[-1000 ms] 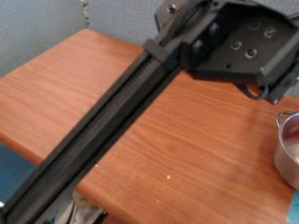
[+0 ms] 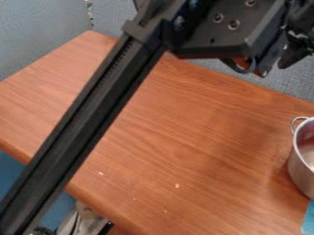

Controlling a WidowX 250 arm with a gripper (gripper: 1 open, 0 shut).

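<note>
The black arm (image 2: 86,119) crosses the view diagonally from the lower left to the top. Its gripper end (image 2: 263,55) is at the upper right, partly cut off by the frame, above the back of the wooden table; its fingertips are too unclear to read as open or shut. A metal pot (image 2: 302,161) with a wire handle stands at the right edge, below the gripper end and apart from it in the view.
The wooden table (image 2: 160,174) is mostly bare. A blue surface (image 2: 307,220) shows at the lower right corner. Grey padded walls (image 2: 37,27) stand behind the table.
The arm and its gripper end have shifted up and to the left in the view. The pot has stayed in place.
</note>
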